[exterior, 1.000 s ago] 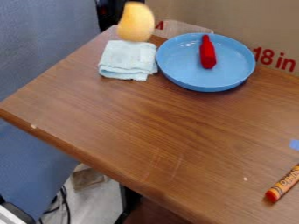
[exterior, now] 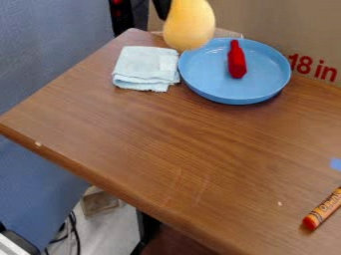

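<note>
A yellow, pear-shaped object (exterior: 189, 28) hangs above the back of the table, between a folded pale cloth (exterior: 144, 68) and a blue plate (exterior: 214, 88). Only a dark sliver of my gripper (exterior: 163, 6) shows at the top edge above it, so its fingertips and fingers are unclear. A red object (exterior: 237, 60) lies on the plate.
An orange tube-like stick (exterior: 322, 207) lies at the right edge of the wooden table (exterior: 160, 159), with a small blue patch (exterior: 334, 163) near it. The middle and front of the table are clear. A cardboard panel stands behind.
The yellow object has moved right toward the plate over the last second. The cloth, plate and red object have stayed put.
</note>
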